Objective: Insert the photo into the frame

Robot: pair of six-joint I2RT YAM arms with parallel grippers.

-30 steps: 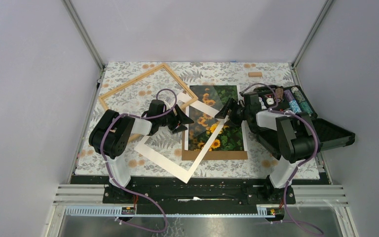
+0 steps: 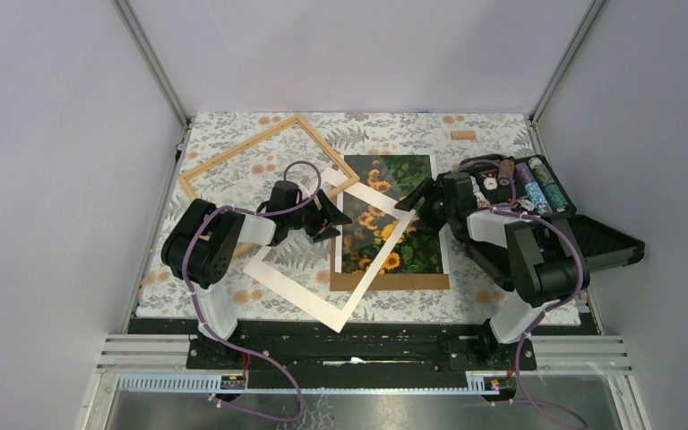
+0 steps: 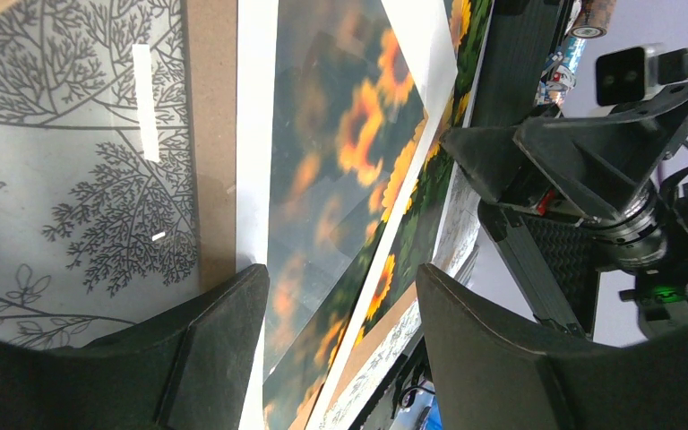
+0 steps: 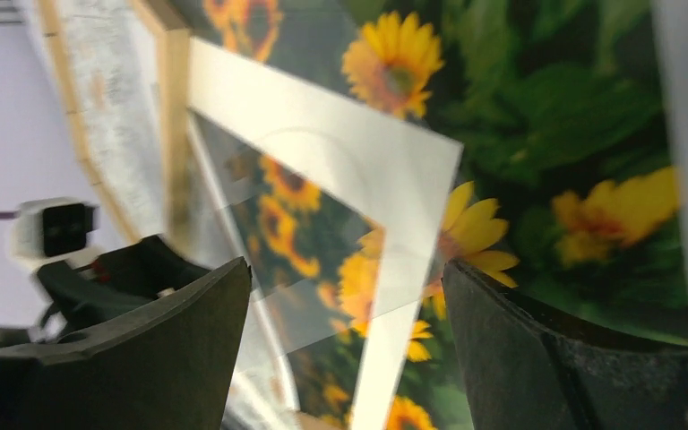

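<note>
The sunflower photo [image 2: 417,257] lies flat on a brown backing board [image 2: 412,281] at the table's middle. Across it, turned at an angle, rests a white mat [image 2: 296,291] whose corner reaches the photo's centre. A wooden frame [image 2: 242,147] lies tilted at the back left, one corner by the mat. My left gripper hovers over the photo's left edge, its fingers apart with nothing gripped. Near the mat's corner [image 4: 421,166], my right gripper is open above the photo, nothing between its fingers.
An open black case [image 2: 614,244] holding several patterned rolls [image 2: 535,190] stands at the right, partly under my right arm. A small wooden block [image 2: 463,135] lies at the back right. Patterned cloth shows bare at the back and front left.
My right gripper has shifted slightly right and its arm has moved a little. The left arm, photo, mat and frame look the same.
</note>
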